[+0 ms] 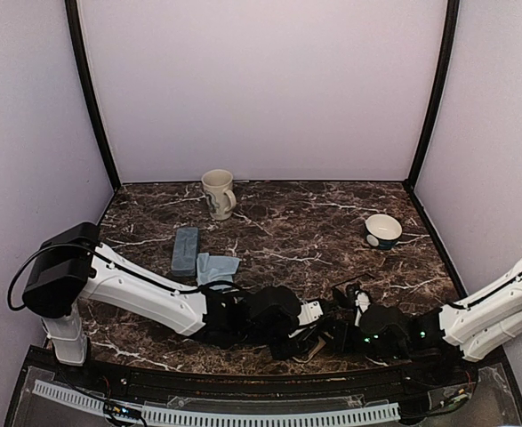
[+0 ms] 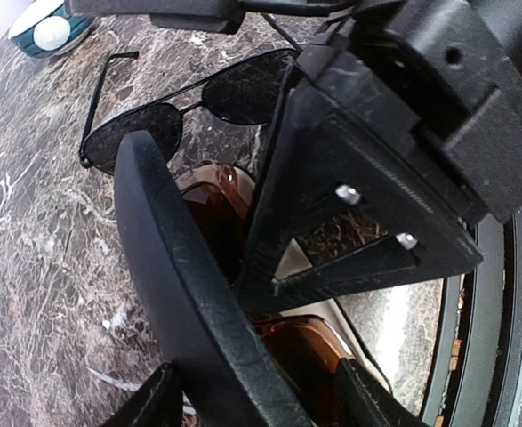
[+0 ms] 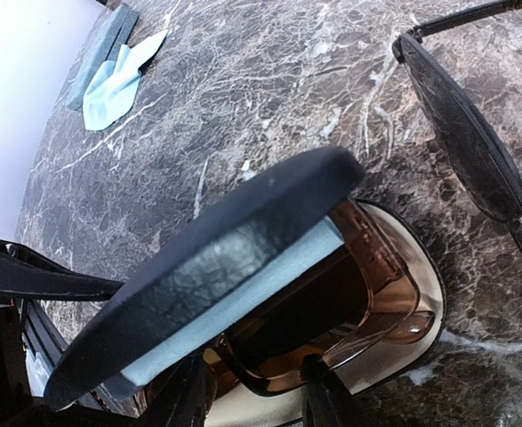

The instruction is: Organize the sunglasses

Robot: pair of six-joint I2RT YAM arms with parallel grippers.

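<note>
A black hard case [image 3: 207, 249] with pale lining stands open at the front of the table, brown-tinted sunglasses [image 3: 376, 276] inside it. Both grippers are at the case. My left gripper crowds it from the left in the top view; whether anything is between its fingers is unclear. My right gripper has its fingers apart over the lower part of the brown sunglasses; whether they touch is unclear. Black aviator sunglasses [image 2: 243, 93] lie unfolded on the marble beside the case.
A grey-blue case [image 1: 185, 251] and a light blue cloth [image 1: 217, 267] lie left of centre. A mug [image 1: 217, 192] stands at the back, a bowl [image 1: 382, 229] at the right. The middle of the table [image 1: 287, 231] is clear.
</note>
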